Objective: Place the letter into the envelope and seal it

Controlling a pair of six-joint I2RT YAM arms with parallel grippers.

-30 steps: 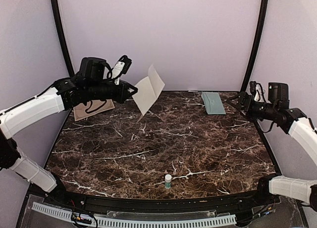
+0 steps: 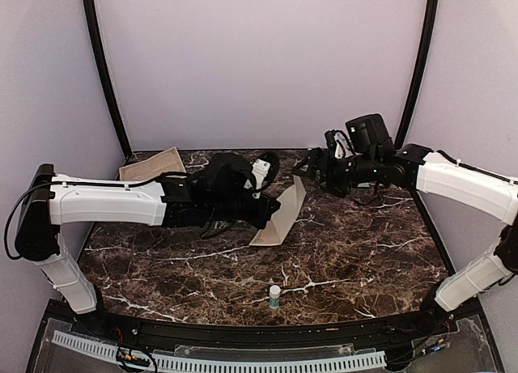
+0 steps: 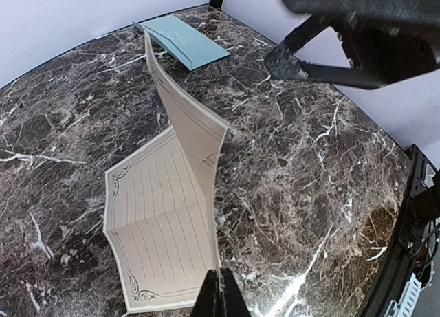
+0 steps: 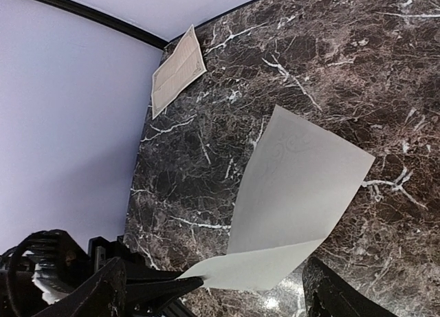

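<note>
A cream, lined letter sheet point(image 3: 158, 214) with creases hangs from my left gripper, which is shut on its edge over the middle of the table. The sheet is bent, and its far flap rises up. In the right wrist view its pale plain back point(image 4: 295, 179) faces me. My right gripper point(image 2: 312, 167) stands part open close to the sheet's raised right end; the sheet's near edge point(image 4: 261, 265) lies low between its spread fingers, not gripped. The light blue envelope point(image 3: 185, 42) lies flat at the back right, mostly hidden by the right arm from above.
More cream lined paper point(image 4: 179, 69) lies at the back left, partly behind the left arm from above. A small white-capped bottle point(image 2: 274, 296) stands near the front middle. The front marble table point(image 2: 372, 268) is otherwise clear.
My left gripper has carried the letter right and down toward the table's middle. My right gripper has come left from the right side, past the envelope, to near the sheet.
</note>
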